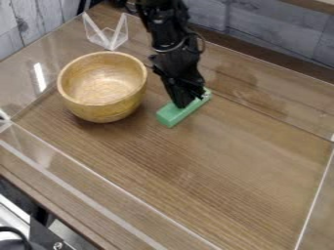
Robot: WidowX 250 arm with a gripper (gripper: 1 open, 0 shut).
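Observation:
A black robot arm comes down from the top centre to its gripper (186, 92), which is low over a flat green rectangular object (178, 114) lying on the wooden table. The fingers are at the upper end of the green object; whether they touch it or grip it, I cannot tell.
A large yellow bowl (102, 105) stands just left of the green object. A clear V-shaped plastic stand sits at the upper left. The table (222, 186) is clear to the right and in the foreground, with a dark edge at the lower left.

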